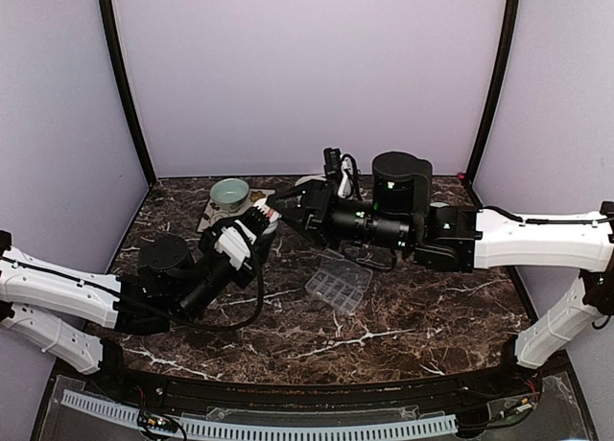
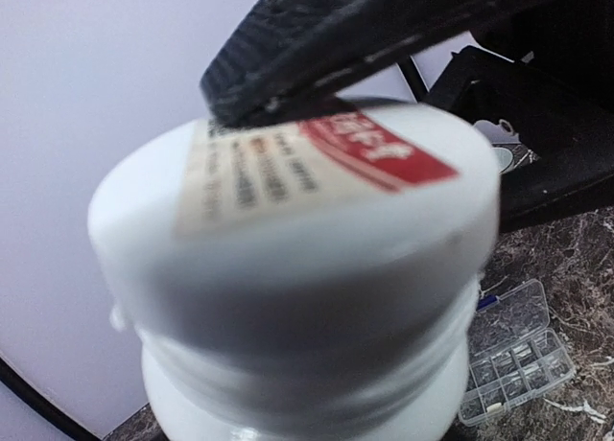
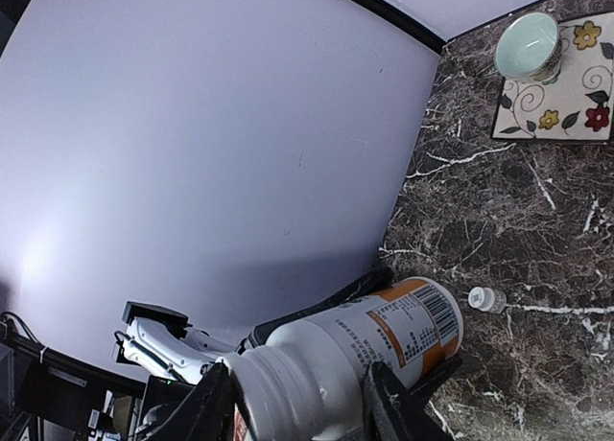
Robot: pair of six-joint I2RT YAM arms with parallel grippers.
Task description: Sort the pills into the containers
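A white pill bottle [image 3: 393, 331] with an orange label and white lid [image 2: 297, 249] is held up in the middle, my left gripper [image 1: 245, 225] shut on it. My right gripper [image 1: 293, 206] is at the lid; in the left wrist view one dark finger lies over the lid's top. In the right wrist view both fingertips flank the lid, part open; whether they press on it I cannot tell. A clear compartment pill box [image 1: 338, 286] lies open on the table below, with small pieces in it in the left wrist view.
A pale green bowl [image 1: 229, 192] stands on a floral mat [image 3: 537, 125] at the back left. A small white capped object [image 3: 486, 299] lies on the marble table. The front of the table [image 1: 403, 336] is clear. Walls bound the sides and back.
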